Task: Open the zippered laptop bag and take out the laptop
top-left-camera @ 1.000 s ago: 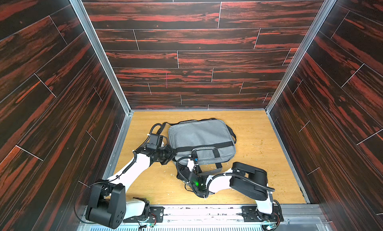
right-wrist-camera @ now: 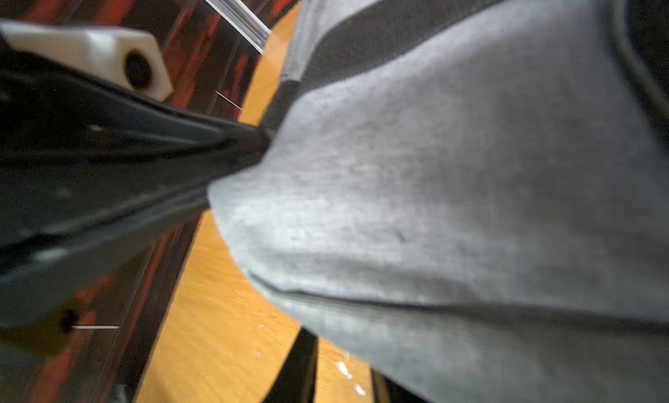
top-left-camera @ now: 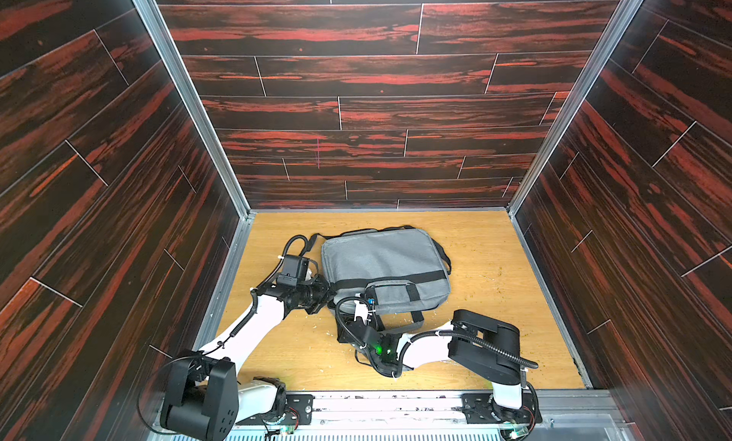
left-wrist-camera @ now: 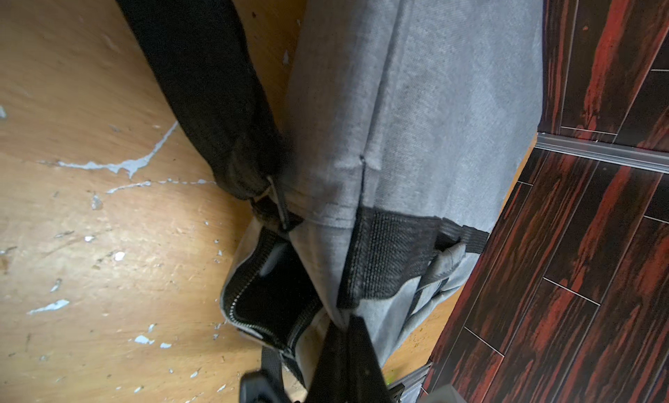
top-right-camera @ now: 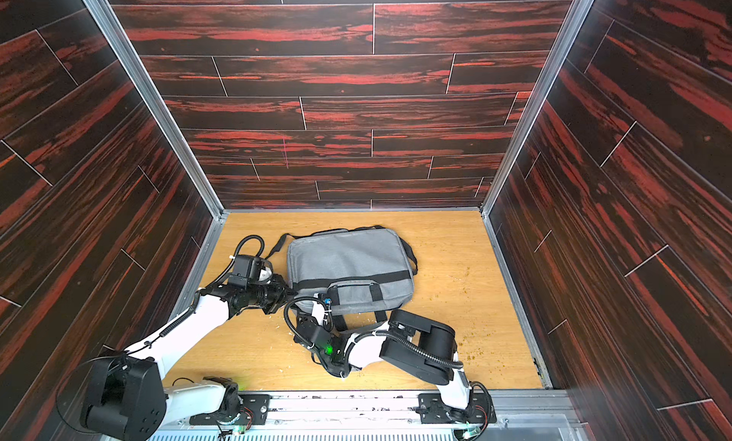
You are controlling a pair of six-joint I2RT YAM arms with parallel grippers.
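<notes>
The grey laptop bag [top-left-camera: 385, 254] lies flat on the table, its handles and dark bands toward me. My left gripper is shut at the bag's left front corner, on the grey fabric beside a dark band; the left wrist view shows an unzipped opening [left-wrist-camera: 275, 291] with dark inside next to it. My right gripper [top-left-camera: 358, 319] is at the bag's front edge near that corner. In the right wrist view one black finger [right-wrist-camera: 174, 155] lies against the grey fabric [right-wrist-camera: 432, 187]; whether the gripper is open is hard to tell.
A black shoulder strap [left-wrist-camera: 188, 82] lies at the bag's left side. The wooden table [top-left-camera: 488, 265] is clear to the right and behind. Panelled walls stand round three sides.
My right arm has shifted slightly to the right over the last second. The left arm and the bag look almost unchanged.
</notes>
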